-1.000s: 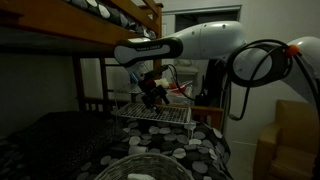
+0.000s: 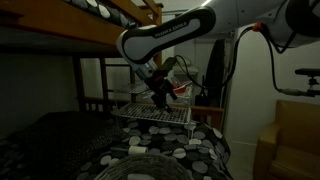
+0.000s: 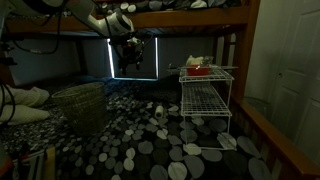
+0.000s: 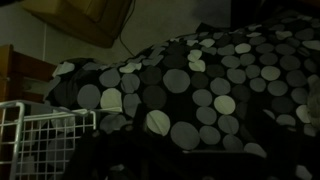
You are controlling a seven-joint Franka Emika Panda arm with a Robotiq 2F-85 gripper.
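My gripper [image 2: 163, 96] hangs in the air, open and apparently empty, its fingers spread in exterior view 1. From that side it appears in front of the white wire rack [image 2: 128, 112]; exterior view 2 shows the gripper [image 3: 132, 62] well to the left of the rack [image 3: 205, 101], above the spotted bedding. A woven basket [image 2: 150, 164] stands near the front, with a white item [image 2: 141, 177] inside. On the bedding lies a small pale cylinder [image 2: 138, 150]. The wrist view is dark; the spotted cloth [image 4: 177, 80] fills its middle.
A red container [image 3: 200, 72] sits on the rack's top shelf. The bunk's upper deck [image 2: 60, 35] overhangs at the left. A brown armchair [image 2: 292, 140] stands at the right. Open space lies between the basket [image 3: 82, 100] and the rack.
The arm has swung toward the exterior view 1 camera and looks larger there. The basket and rack have not moved.
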